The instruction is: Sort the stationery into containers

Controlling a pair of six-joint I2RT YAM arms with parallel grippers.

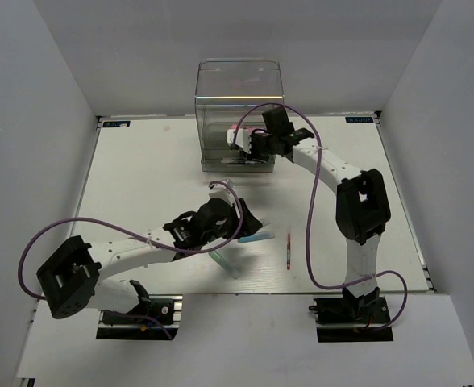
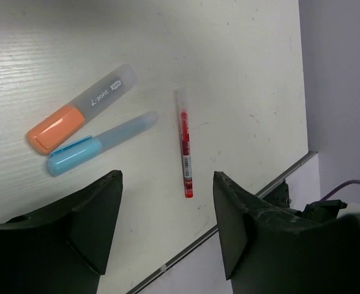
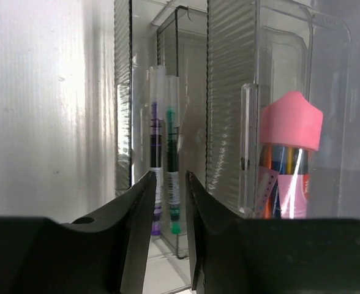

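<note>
My left gripper hangs open over the front middle, nothing between its fingers. Below it the left wrist view shows an orange-capped highlighter [image 2: 54, 127], a light-blue marker [image 2: 76, 156] and a red pen [image 2: 186, 153]. A green marker [image 1: 223, 263] lies nearer the front in the top view. My right gripper stands open at the clear tiered organizer [image 1: 235, 81], over a narrow compartment holding a purple pen [image 3: 155, 147] and a green pen [image 3: 172, 153]. A pink-topped pen cup [image 3: 290, 122] lies in the neighbouring compartment.
The white table [image 1: 132, 169] is clear on the left and to the right of the red pen. Grey walls stand around it. The organizer is at the back middle, partly hidden by my right arm.
</note>
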